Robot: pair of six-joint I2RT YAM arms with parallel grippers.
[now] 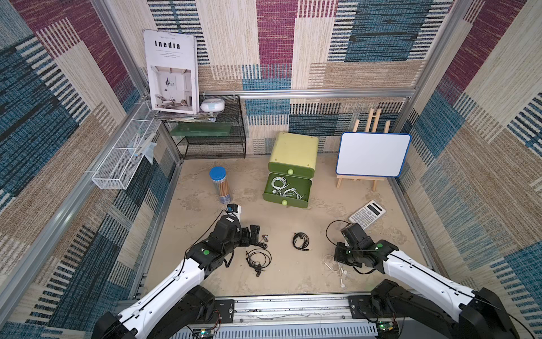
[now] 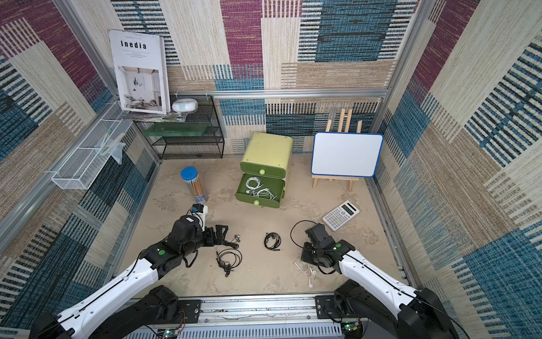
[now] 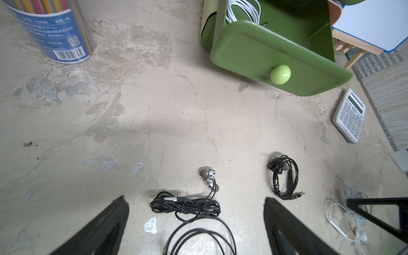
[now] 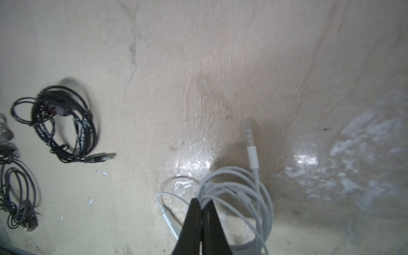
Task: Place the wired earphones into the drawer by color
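Observation:
In the right wrist view a coiled white earphone cable (image 4: 265, 208) has its left strands pinched by my right gripper, which is shut on it. Its silver plug points away from the coil. My left gripper stands open over the table, empty, above a bundled black earphone (image 3: 187, 207) and looped black cord. Another black coiled earphone (image 1: 301, 241) lies mid-table. The green drawer (image 1: 271, 196) is pulled out at the back, with white earphones (image 1: 279, 183) inside it; a divider shows in the left wrist view.
A white calculator (image 1: 367, 214) lies right of the drawer, close to the right arm. The pencil tub (image 1: 220, 183) stands left, beyond the left arm. A whiteboard (image 1: 372, 154) on an easel is at the back right. Table between drawer and black coil is clear.

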